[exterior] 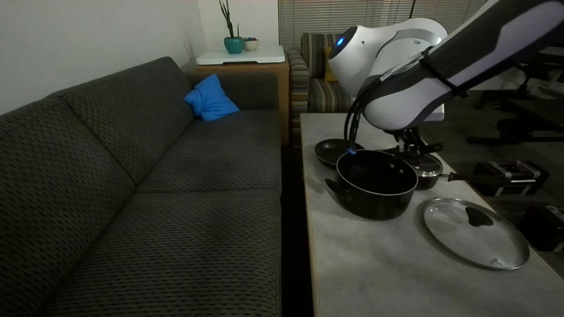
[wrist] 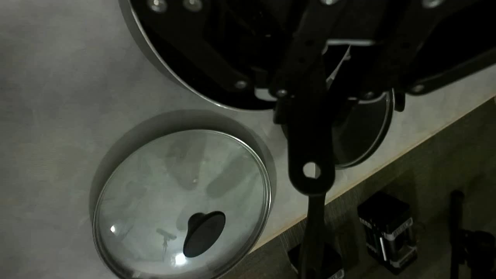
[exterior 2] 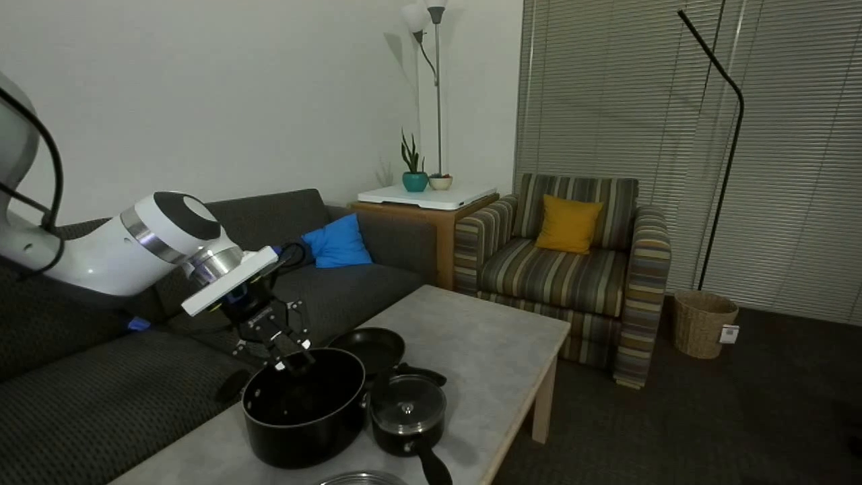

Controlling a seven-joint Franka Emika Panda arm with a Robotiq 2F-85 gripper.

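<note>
My gripper [exterior 2: 294, 359] hangs over the rim of the big black pot [exterior 2: 303, 448], shut on a black utensil [wrist: 310, 139]. In the wrist view the holed end of the utensil's handle points down past the fingers; its working end is lost in the dark. From exterior view 1, the gripper [exterior: 412, 145] shows behind the pot [exterior: 376, 203], with the handle end [exterior: 434, 148] sticking out to the right. Whether the utensil touches the pot cannot be made out.
A lidded saucepan [exterior 2: 409, 412] stands beside the pot, its handle [exterior: 465, 177] reaching past the table edge. Behind is a frying pan [exterior: 330, 150]. A glass lid [exterior: 470, 237] lies in front, near the right edge. The table's front left [exterior: 359, 264] is clear.
</note>
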